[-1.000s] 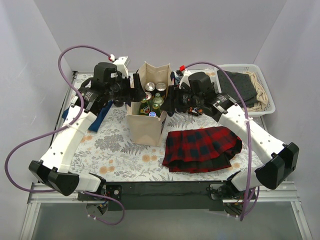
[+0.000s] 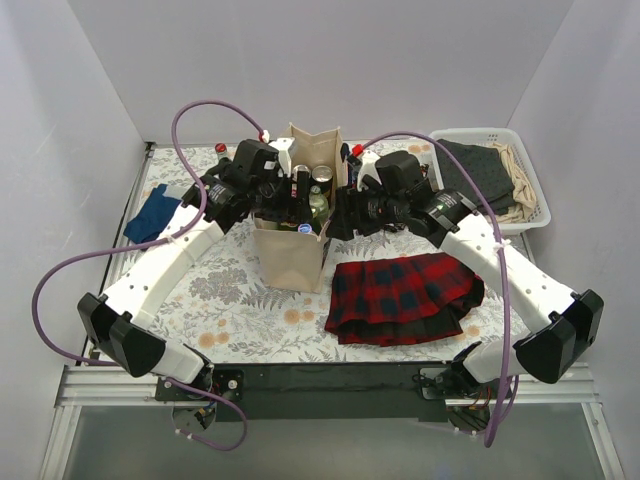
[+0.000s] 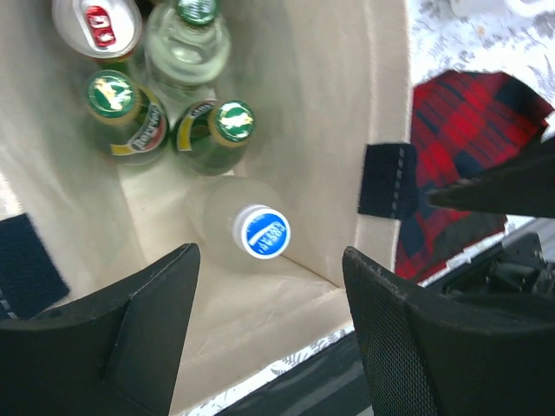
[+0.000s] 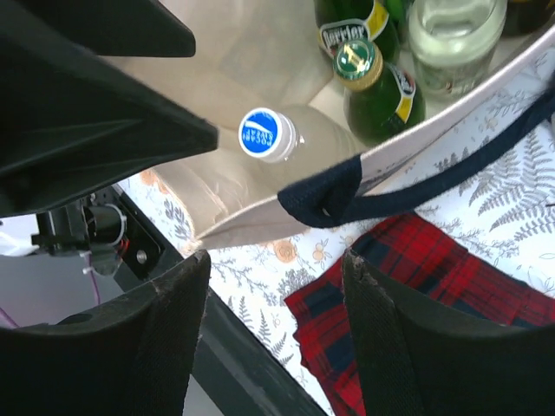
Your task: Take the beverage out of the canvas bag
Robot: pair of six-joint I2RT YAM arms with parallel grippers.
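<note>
The beige canvas bag (image 2: 290, 265) stands open at the table's middle with several drinks inside. Nearest its front wall, a clear bottle with a blue-and-white cap (image 3: 264, 232) leans in the bag; green bottles (image 3: 214, 137) and a silver-topped can (image 3: 98, 24) crowd behind it. My left gripper (image 2: 292, 207) is over the bag's opening, its fingers (image 3: 156, 316) apart on either side of the capped bottle's line of view, holding nothing. Beside the bag's right rim hangs my right gripper (image 2: 342, 222), also open and empty; its fingers (image 4: 156, 325) point towards the navy strap (image 4: 325, 192).
A red-and-black plaid cloth (image 2: 395, 290) lies right of the bag. At the back right stands a white basket (image 2: 540, 210) with folded cloths. Blue cloth (image 2: 152, 215) rests on the left. Patterned table surface (image 2: 225, 300) is free front left.
My left gripper has moved right, from the bag's left edge to over its opening, covering some bottles. The right gripper has shifted only slightly, staying near the right rim.
</note>
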